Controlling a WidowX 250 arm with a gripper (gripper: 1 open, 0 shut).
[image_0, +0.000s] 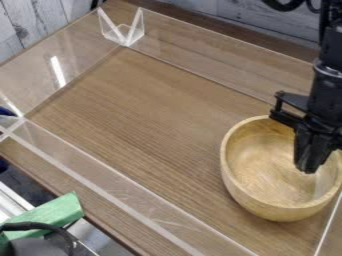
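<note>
A wide pale yellow bowl (261, 185) sits at the right of the wooden table. My black gripper (306, 160) points down over the bowl's right part, its tip inside the rim's outline. It looks shut, with nothing visible between its fingers. Whether it touches the bowl is unclear.
The wooden tray-like table (127, 120) has clear edging along its sides and is bare to the left and centre. A clear plastic piece (123, 30) stands at the back left. A green block (40, 215) and a black cable lie at the lower left, off the table.
</note>
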